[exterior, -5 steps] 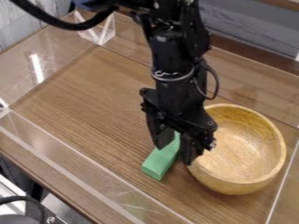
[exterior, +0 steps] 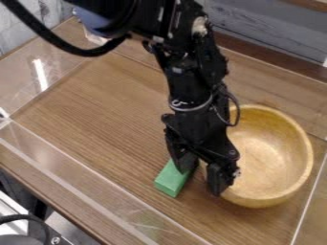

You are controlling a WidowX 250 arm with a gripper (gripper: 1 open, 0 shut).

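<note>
A black robot arm reaches down from the top centre to my gripper [exterior: 201,165], which stands open low over a green block [exterior: 171,182] on the wooden table. The block's upper end is hidden behind the gripper's near finger. A yellow bowl [exterior: 281,177] sits just right of the gripper, whose right finger overlaps its left rim in the view.
The wooden table [exterior: 83,129] is clear to the left of the arm, with transparent edging along its front-left side. A pale grey wall [exterior: 255,24] runs along the back. Black cables hang at the lower left.
The gripper has shifted slightly and now sits lower over the upper end of the green block, covering more of it. The block looks unmoved, but the bowl has shifted slightly away toward the back.
</note>
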